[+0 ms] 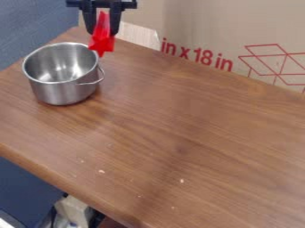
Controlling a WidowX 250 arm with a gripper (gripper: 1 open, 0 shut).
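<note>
My dark gripper (102, 20) hangs at the top left of the camera view, shut on a red object (102, 36) that dangles just above and behind the rim of a steel pot (60, 82). The pot stands upright on the left part of the wooden table, with a wire handle on its right side. The red object's exact shape is too small to tell.
A cardboard panel (238, 36) with printed red text stands along the back edge. A blue surface (24, 191) lies beyond the table's left edge. The middle and right of the table are clear.
</note>
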